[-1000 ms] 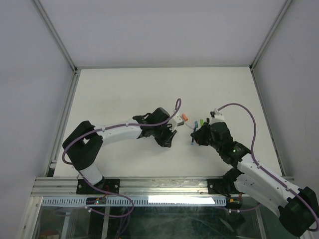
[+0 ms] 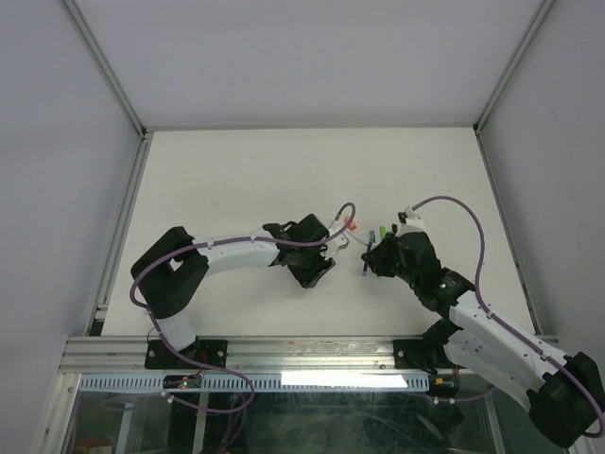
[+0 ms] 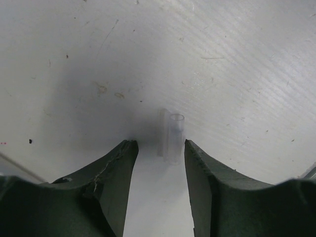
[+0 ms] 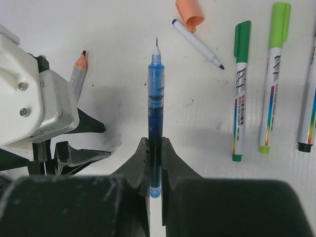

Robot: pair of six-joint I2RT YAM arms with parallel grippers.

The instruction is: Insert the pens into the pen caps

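My right gripper is shut on a blue pen [image 4: 155, 84], which points tip-up in the right wrist view. My left gripper is open above a small clear cap [image 3: 174, 138] on the white surface, which sits between its fingertips, nearer the right one; whether they touch it I cannot tell. In the top view both arms face each other at the middle right, the left gripper [image 2: 317, 270] low over the table.
Beside the blue pen lie a green marker [image 4: 239, 108], a light green marker [image 4: 269, 98], a dark-ended marker [image 4: 307, 118], a slim white pen [image 4: 195, 42], an orange cap [image 4: 190, 12] and a pencil-like piece [image 4: 77, 79]. The table's left [image 2: 189, 180] is clear.
My left arm has shifted right and slightly toward the front, its gripper turning over the table. The right arm looks unchanged.
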